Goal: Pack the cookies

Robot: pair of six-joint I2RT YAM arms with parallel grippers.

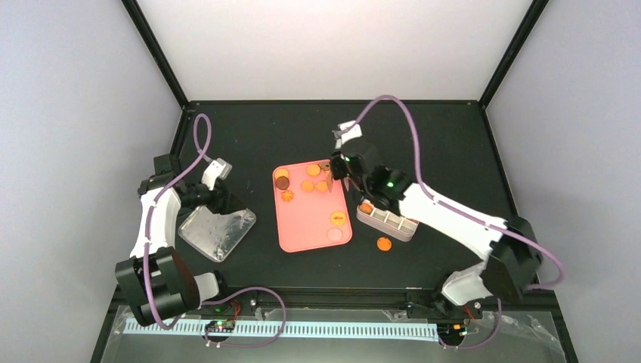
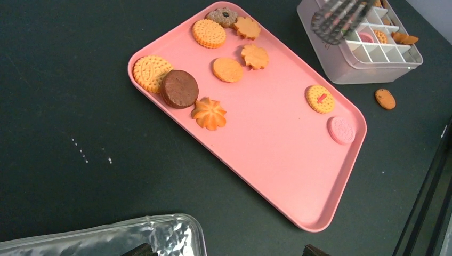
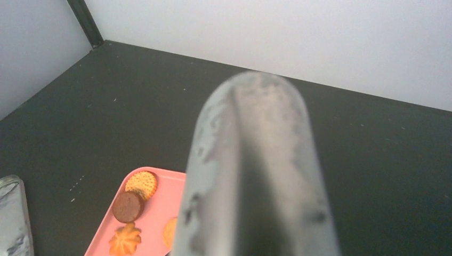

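The pink tray (image 1: pixel 306 223) holds several cookies, among them a chocolate one (image 2: pixel 179 88), a flower-shaped one (image 2: pixel 209 113) and a pink one (image 2: pixel 341 129). A compartmented box (image 2: pixel 346 64) to its right holds some cookies, with a single cookie (image 2: pixel 385 99) lying outside it. My right gripper (image 1: pixel 334 175) is over the tray's back right corner; the blurred end of the tongs it holds fills the middle of its wrist view. My left gripper (image 1: pixel 227 208) stands open over the clear plastic tray (image 1: pixel 204 238), its fingertips at the bottom of its wrist view.
The clear tray lies left of the pink tray. The black table (image 1: pixel 408 136) is free at the back and right of the box. White walls border the workspace.
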